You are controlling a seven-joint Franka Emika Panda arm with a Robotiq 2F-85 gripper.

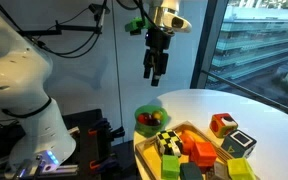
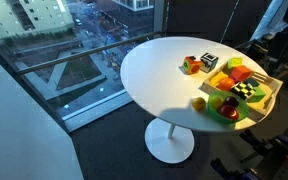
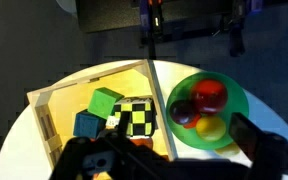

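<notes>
My gripper [image 1: 152, 78] hangs high above the white round table, pointing down. It stands open, and nothing shows between its fingers. Below it is a green bowl [image 1: 140, 128] with fruit inside. In the wrist view the bowl holds a red apple [image 3: 211, 96], a dark plum-like fruit [image 3: 182, 112] and a yellow-orange fruit [image 3: 212, 128]. Beside the bowl is a wooden tray [image 3: 94, 76] with several blocks, among them a green block [image 3: 103, 102], a blue block [image 3: 87, 124] and a black-and-yellow checkered block [image 3: 137, 118].
A yellow fruit [image 2: 198, 104] lies on the table outside the bowl. Behind the tray stand a red multicoloured cube [image 1: 223, 124] and a dark cube with pale edges [image 1: 239, 143]. Much of the white table [image 2: 159, 75] away from these things is bare.
</notes>
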